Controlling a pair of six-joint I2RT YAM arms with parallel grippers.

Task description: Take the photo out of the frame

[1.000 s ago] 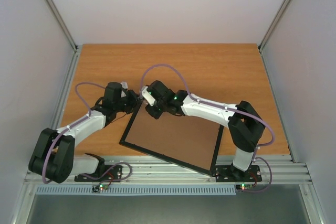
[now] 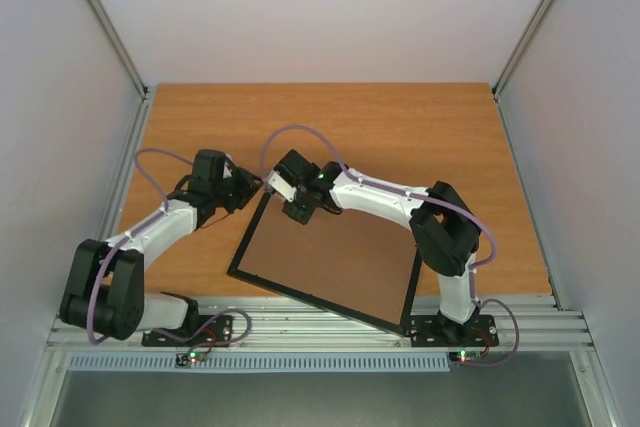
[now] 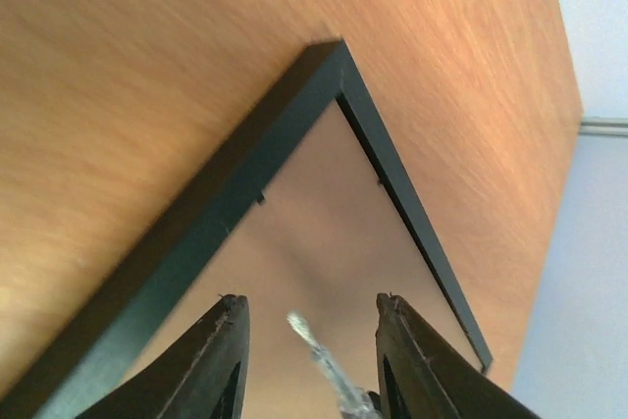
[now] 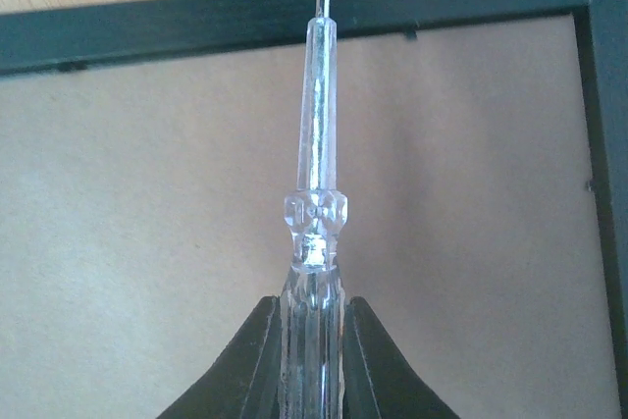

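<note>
The black picture frame (image 2: 410,292) lies face down with its brown backing board (image 2: 325,257) inside and small tabs along the inner edge. My right gripper is shut on a clear-handled screwdriver (image 4: 317,105), whose metal tip reaches over the frame's rim in the right wrist view. My left gripper hangs open above a frame corner, fingers apart. The screwdriver's pale end shows beyond the gap between them, with no visible grip on it. In the top view both gripper tips are near the frame's upper left, partly hidden by the arms.
The wooden table (image 2: 470,147) is clear behind and to the right of the frame. White walls (image 2: 560,167) bound it at the sides and back.
My left gripper has moved slightly toward the back of the table, away from the frame edge. My right arm has shifted slightly with the screwdriver, its upper section moving left.
</note>
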